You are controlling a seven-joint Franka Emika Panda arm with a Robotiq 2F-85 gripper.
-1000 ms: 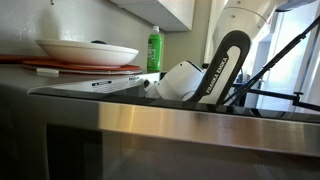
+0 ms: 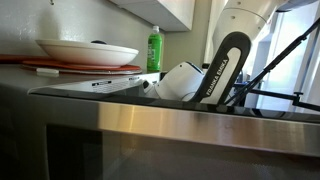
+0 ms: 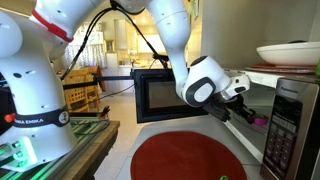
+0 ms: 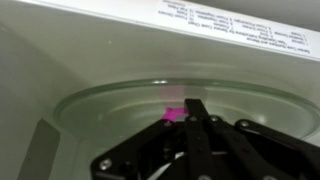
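My gripper [image 3: 244,100] reaches into the mouth of an open microwave, whose control panel [image 3: 283,128] faces the front. In the wrist view the dark fingers [image 4: 194,108] are close together at the lower middle, with nothing seen between them. A small pink thing [image 4: 175,114] shows just past the fingertips, partly hidden by them; the same pink thing [image 3: 260,121] appears inside the microwave in exterior view 2. What it is, I cannot tell. The gripper is out of sight in exterior view 1.
A white bowl [image 2: 88,53] sits on top of the microwave, with a green bottle [image 2: 154,49] farther back. The dark-windowed door [image 3: 153,88] stands open at the left. A round red mat [image 3: 185,158] lies on the grey surface in front.
The arm has shifted only very slightly over the last second. In that time my gripper closed inside the microwave but missed the small pink thing. The bowl, bottle and microwave stay where they were.
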